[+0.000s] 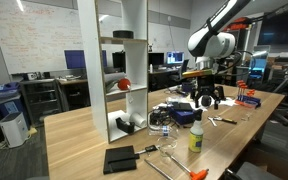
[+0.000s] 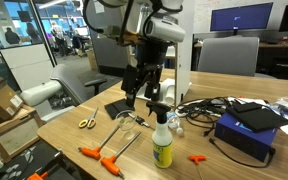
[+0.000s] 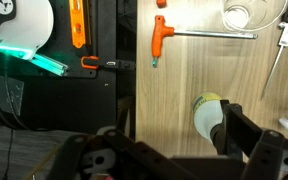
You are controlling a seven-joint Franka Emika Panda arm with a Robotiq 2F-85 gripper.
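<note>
My gripper (image 2: 148, 98) stands open, pointing down over the table, with its fingers spread and nothing seen between them. A bottle with a yellow-green label (image 2: 162, 146) and a dark top stands upright below the gripper. From above, in the wrist view, the bottle's white shoulder (image 3: 206, 113) shows toward the right finger, which partly overlaps its dark top. I cannot tell how much height separates the two. Orange-handled tools (image 2: 114, 164) lie on the table beside the bottle.
A tall white shelf (image 1: 114, 70) rises behind the work area. Cables, a blue box (image 2: 246, 136) and a pair of scissors (image 2: 87, 123) lie around the table. Bare wood (image 1: 69, 140) shows on the left in the first exterior view.
</note>
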